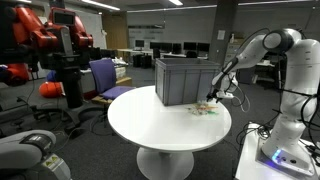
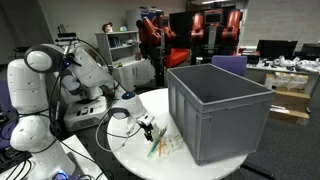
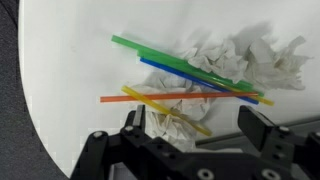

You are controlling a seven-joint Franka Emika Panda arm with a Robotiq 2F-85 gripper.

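Note:
My gripper is open in the wrist view, its two dark fingertips wide apart above the white round table. Between and beyond them lie a green straw, a blue straw, an orange straw and a yellow straw, crossing one another. Crumpled white tissue lies under and around them. Nothing is held. In exterior view 2 the gripper hangs low beside the pile. A large grey bin stands on the table close to the straws; its inside bottom is hidden.
The white table is bare across its near and left parts in exterior view 1. The bin's tall walls rise right behind the pile. A purple chair and office clutter stand away from the table.

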